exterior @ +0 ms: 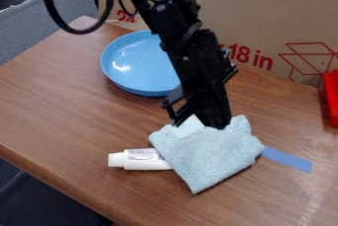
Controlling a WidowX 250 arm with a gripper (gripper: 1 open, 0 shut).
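My gripper is low over the upper left end of a folded pale blue cloth, its tip at or just above the cloth; it looks shut, and whether it touches or holds any cloth cannot be made out. A white tube lies to the left of the cloth, partly under or against it. A blue plate sits farther back, partly hidden behind the arm.
A strip of blue tape lies right of the cloth. A red object is at the right edge. A cardboard box stands behind. The wooden table is clear at left.
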